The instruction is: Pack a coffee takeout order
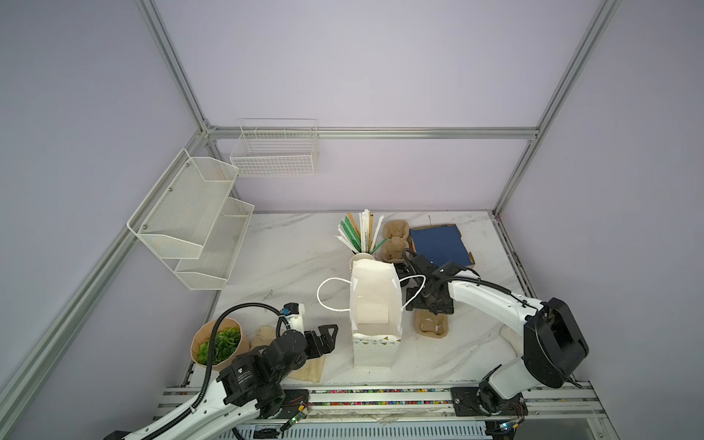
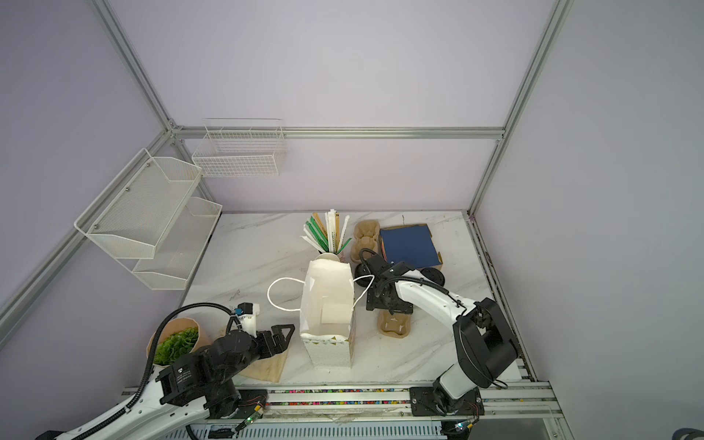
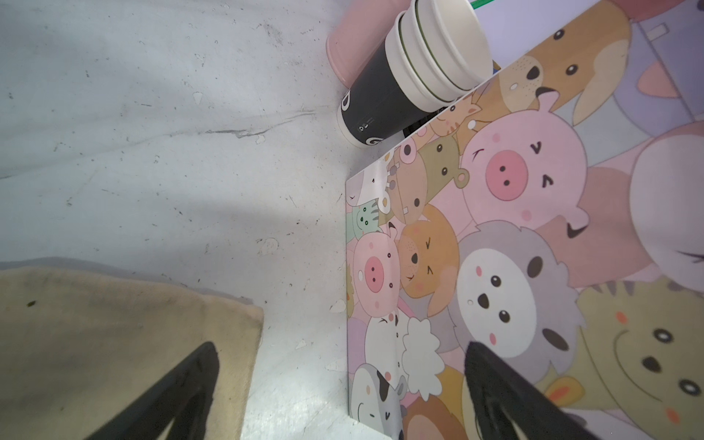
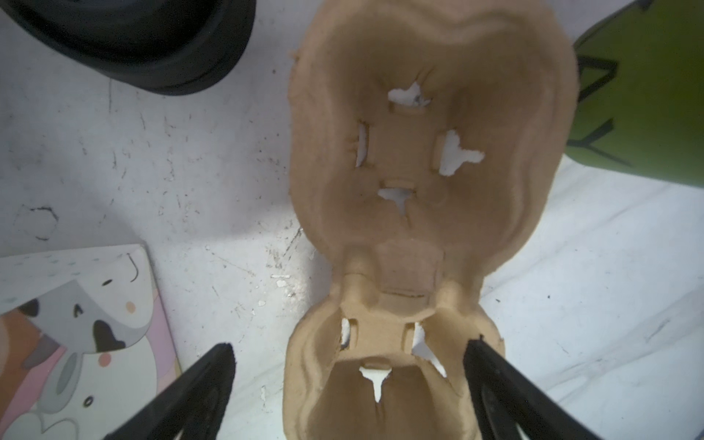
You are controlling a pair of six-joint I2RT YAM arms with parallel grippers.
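A white paper bag (image 1: 374,352) with rope handles stands upright at the middle of the table, its top open. Animal drawings cover the bag's side (image 3: 506,234) in the left wrist view. My left gripper is open beside it, nothing between its fingers. Beneath my right gripper, a brown two-cup carrier (image 4: 403,286) lies with both cup hollows empty. That gripper is open over the nearer hollow; whether its fingers touch the carrier I cannot tell. Stacked paper cups (image 3: 418,66), the lowest dark-sleeved, stand behind the bag beside a pink container (image 3: 363,36).
Straws (image 1: 363,231) stand behind the bag. Further back are more carriers (image 1: 396,242) and a blue-topped box (image 1: 441,244). A black lid (image 4: 168,36) and a green object (image 4: 645,95) flank the carrier. Front left holds a bowl of greenery (image 1: 220,344) and a beige cloth (image 3: 132,322).
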